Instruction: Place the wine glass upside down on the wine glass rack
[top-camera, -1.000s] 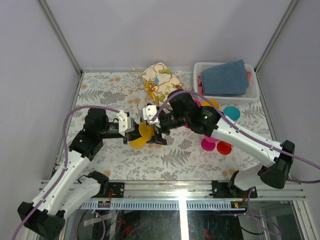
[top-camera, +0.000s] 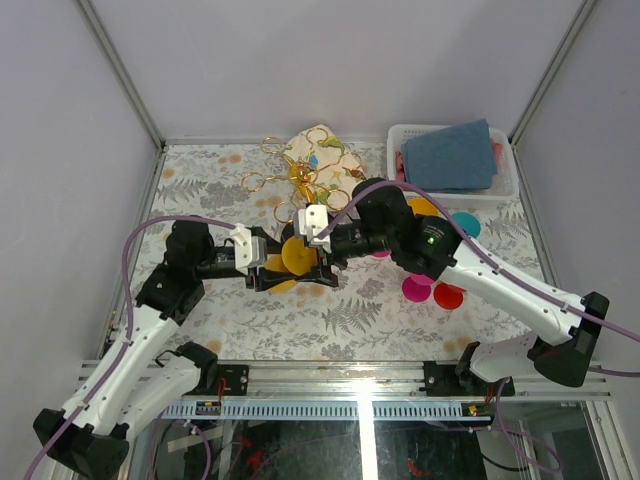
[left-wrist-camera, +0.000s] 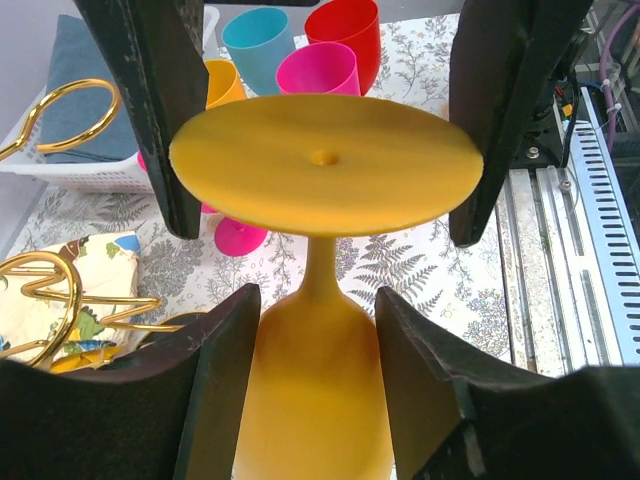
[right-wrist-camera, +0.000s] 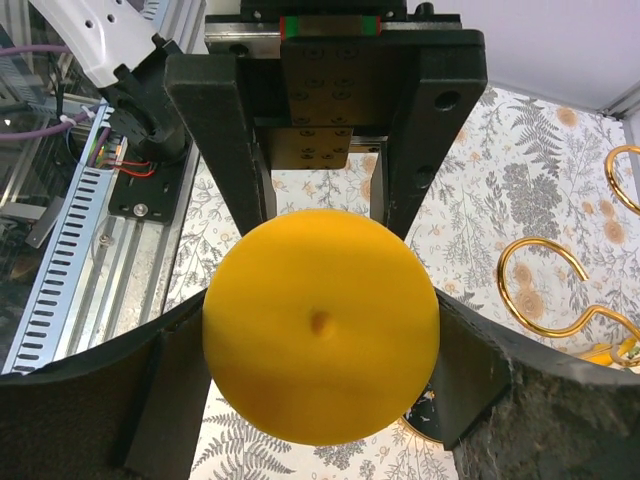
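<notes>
The yellow wine glass (left-wrist-camera: 310, 390) is upside down, base (top-camera: 298, 255) up, between my two grippers at the middle of the top view. My left gripper is open, its fingers beside the bowl. My right gripper (top-camera: 308, 262) is open around the base (right-wrist-camera: 320, 330), which fills the space between its fingers in the right wrist view; contact is unclear. The gold wine glass rack (top-camera: 254, 180) stands behind the grippers, partly over a patterned cloth (top-camera: 325, 150).
A white basket (top-camera: 505, 190) with a blue cloth (top-camera: 450, 155) is at the back right. Several coloured cups, including a red one (top-camera: 448, 298) and a turquoise one (top-camera: 467, 226), stand right of centre. The front middle of the table (top-camera: 300, 335) is clear.
My right gripper and arm have shifted a little to the right in the top view, and the visible glass base with them. My left gripper has barely moved.
</notes>
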